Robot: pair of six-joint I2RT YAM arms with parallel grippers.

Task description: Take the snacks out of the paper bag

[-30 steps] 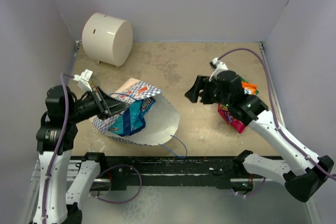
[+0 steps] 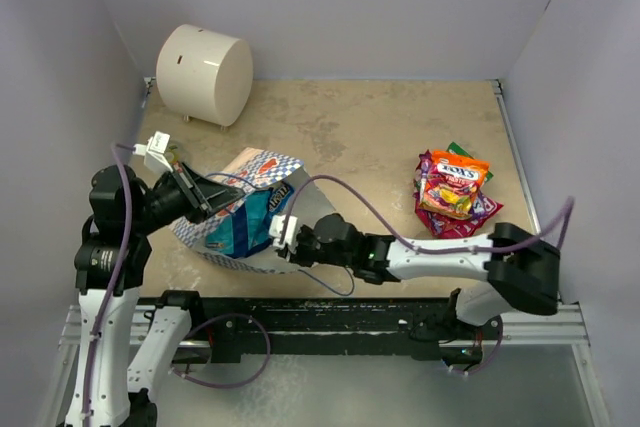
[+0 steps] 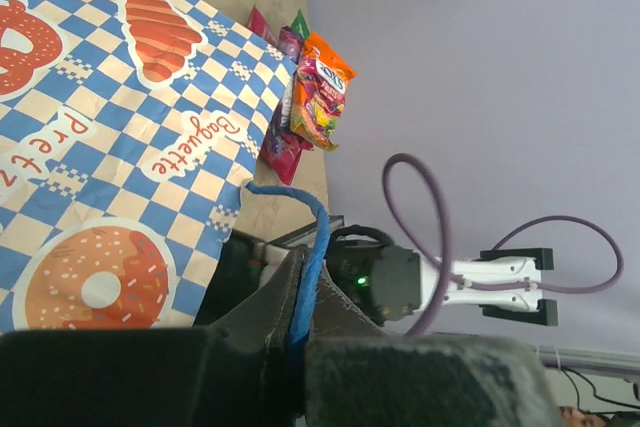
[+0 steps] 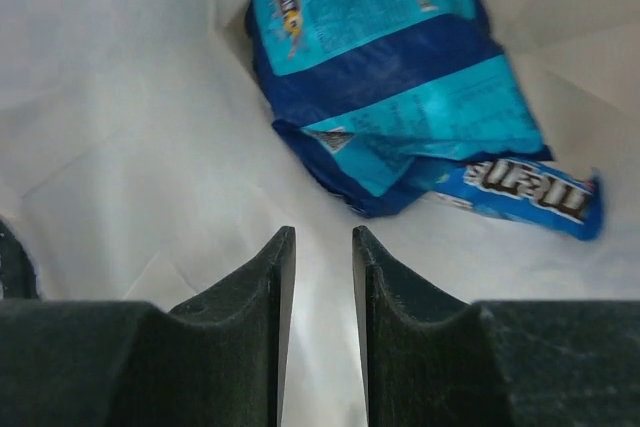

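The paper bag (image 2: 285, 169), with a blue-and-white check print, lies on its side at the left of the table, its mouth facing right. My left gripper is shut on the bag's blue handle (image 3: 318, 209), above the bag. A blue and teal snack packet (image 2: 250, 222) lies inside; the right wrist view shows its crinkled surface (image 4: 400, 67) against the white lining. At the bag's mouth is my right gripper, facing inward. Its fingers (image 4: 262, 297) stand slightly apart, only white lining showing behind the gap, and the packet lies beyond the tips.
Several snack packets are piled at the right of the table, an orange packet (image 2: 452, 185) on top. A white cylinder (image 2: 205, 75) stands at the back left. Between the bag and the pile the table (image 2: 360, 137) is clear toward the back.
My right arm has swung left from mid-table to the bag's mouth, uncovering the snack pile. The left arm has hardly moved and still has the handle.
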